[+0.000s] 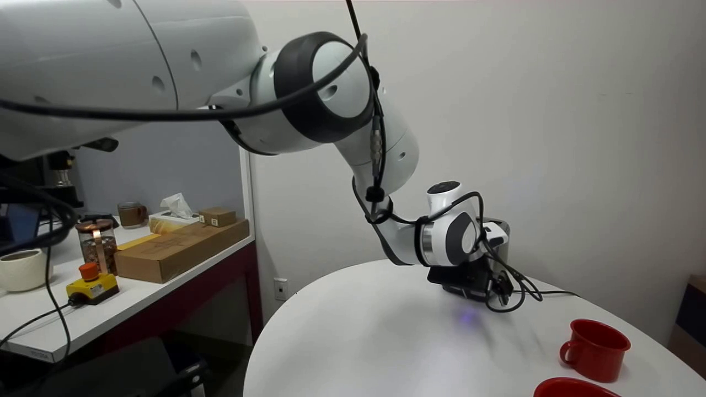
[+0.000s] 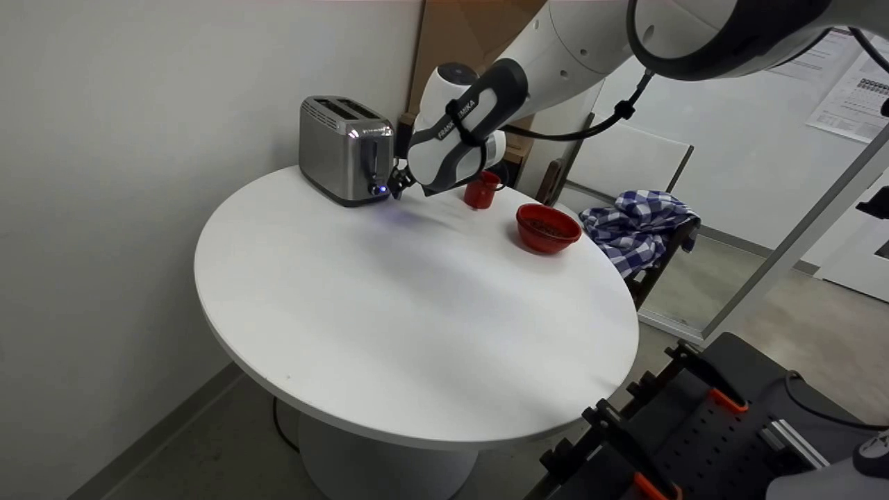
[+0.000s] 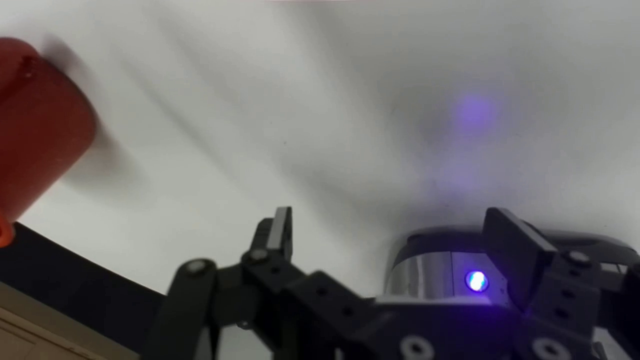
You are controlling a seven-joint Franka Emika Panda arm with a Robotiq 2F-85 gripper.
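A silver toaster (image 2: 333, 154) stands upright at the back edge of the round white table, its two top slots empty as far as shows. In the wrist view my gripper is open, its two fingers wide apart. Part of the toaster (image 3: 420, 273), with a lit blue-white button (image 3: 477, 281), shows low between the fingers, toward the right finger (image 3: 516, 243). Bare table fills the rest of the gap, and nothing is held. Seen from exterior view 2, the gripper is low beside the toaster's button end; whether they touch cannot be told.
A red mug (image 1: 597, 350) stands right of the arm. Nearby is a red bowl (image 2: 547, 229) with small dark contents. The table's middle and front (image 2: 400, 333) are clear. Loose black cables (image 1: 513, 291) hang around the wrist.
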